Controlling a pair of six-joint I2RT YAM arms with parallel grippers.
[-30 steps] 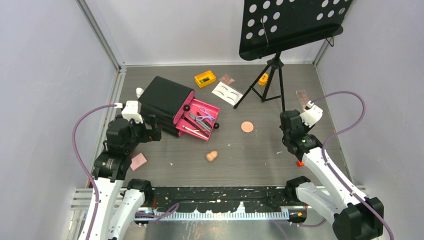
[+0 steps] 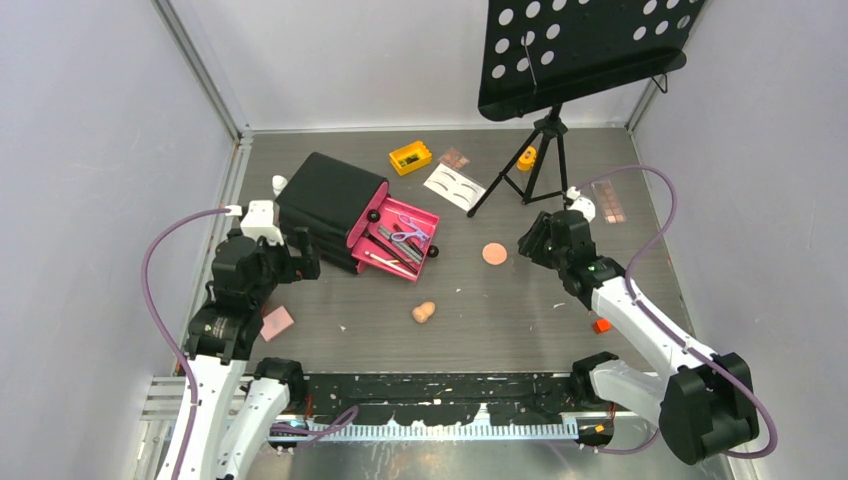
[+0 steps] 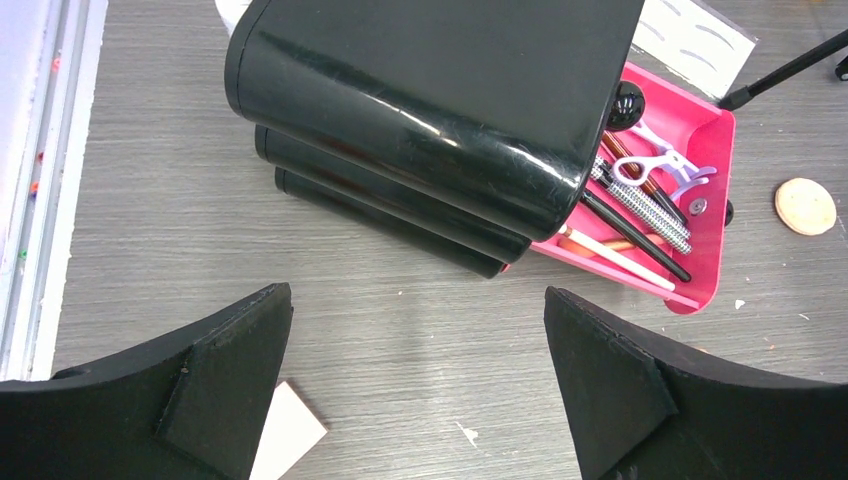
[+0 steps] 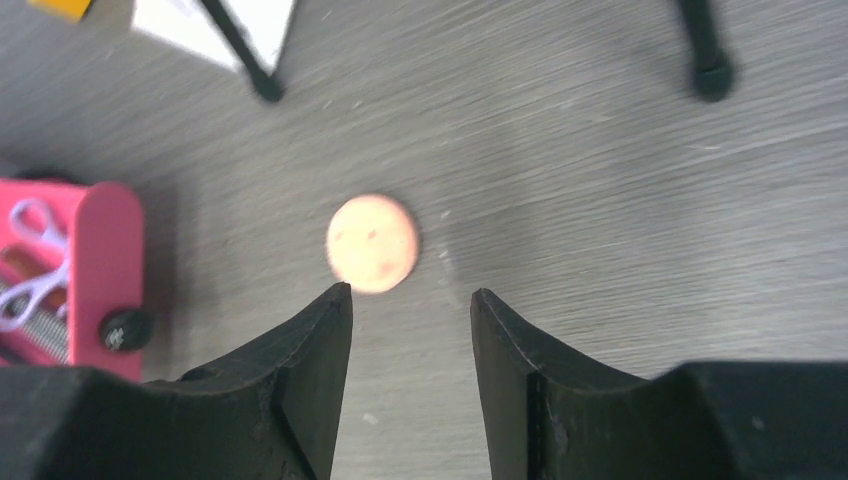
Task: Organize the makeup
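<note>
A black makeup box has a pink drawer pulled out, holding scissors, brushes and pencils. A round peach puff lies right of it, a peach sponge in front and a pink square at the front left. My left gripper stands open over the table's left side, nothing between its fingers. My right gripper hovers right of the puff, its fingers apart and empty.
A music stand occupies the back right, near a lash sheet, a yellow container and a clear palette. An orange block lies at the right front. The centre front is mostly clear.
My right arm has swung left and slightly up in the top view, its gripper moving toward the round puff. The left arm and the objects look unchanged.
</note>
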